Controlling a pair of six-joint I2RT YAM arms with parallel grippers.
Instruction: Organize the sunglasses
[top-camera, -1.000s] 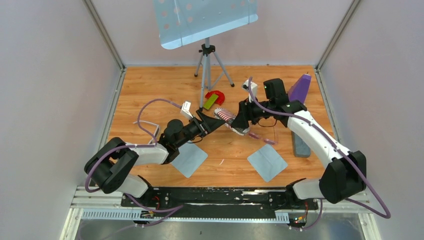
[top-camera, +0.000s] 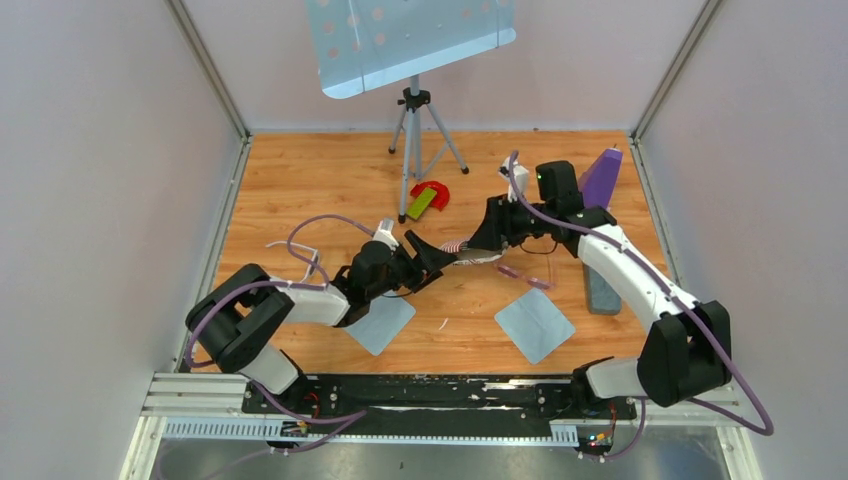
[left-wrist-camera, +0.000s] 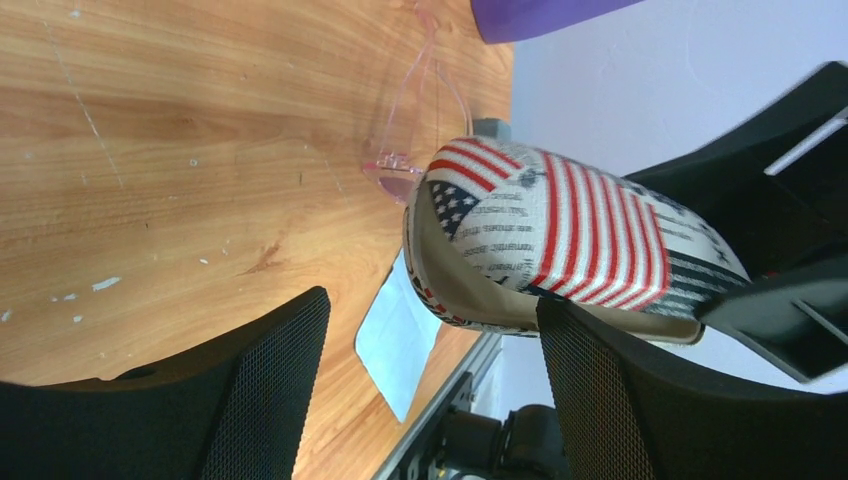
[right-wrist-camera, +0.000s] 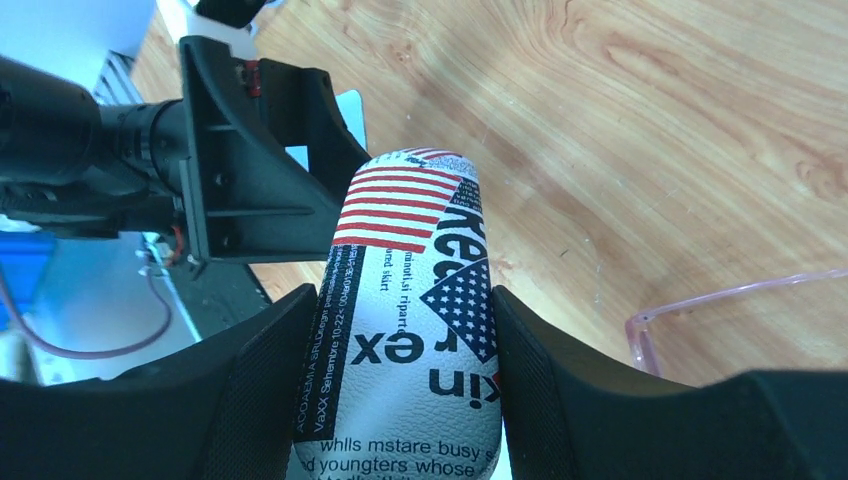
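Note:
A glasses case with a flag-and-newsprint pattern (right-wrist-camera: 405, 320) is gripped between the fingers of my right gripper, held above the table. In the left wrist view, a plain tan band runs along the side of the case (left-wrist-camera: 590, 220); I cannot tell how far its lid is raised. My left gripper stands open, its fingers apart and pointed at the near end of the case; contact is unclear. Pink glasses (top-camera: 525, 277) lie on the table below the right arm. White-framed glasses (top-camera: 312, 262) lie at the left, partly hidden by the left arm's cable.
One grey-blue cloth (top-camera: 380, 322) lies front left, another cloth (top-camera: 535, 325) front right. At the right are a purple case (top-camera: 601, 178) and a grey case (top-camera: 601, 292). A green item (top-camera: 421, 204) rests on a red one (top-camera: 432, 192) beside the tripod (top-camera: 413, 130).
My left gripper has come forward and lower, toward the case's left end. The case has turned from slanted to nearly level across the view. Lately the right gripper has shifted slightly rightward.

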